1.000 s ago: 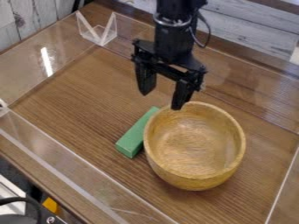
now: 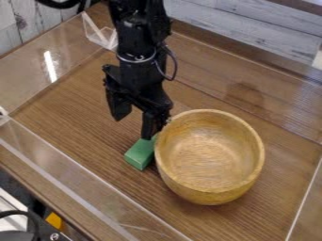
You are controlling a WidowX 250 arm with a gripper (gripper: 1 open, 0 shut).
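The black gripper (image 2: 136, 113) is open, its fingers lowered over the wooden surface just above a green block (image 2: 139, 156). The block lies to the left of a round tan wooden bowl (image 2: 208, 169), close against its rim and partly hidden behind the near finger. The bowl looks empty.
The wooden table (image 2: 63, 122) is clear to the left and behind the bowl, except for the green block and a clear plastic holder at the far left. Pale plank walls stand at the back, and cables with a yellow item lie beyond the lower left edge.
The gripper has moved left and toward the viewer, from behind the bowl to a spot above the green block. The block and bowl look unmoved.
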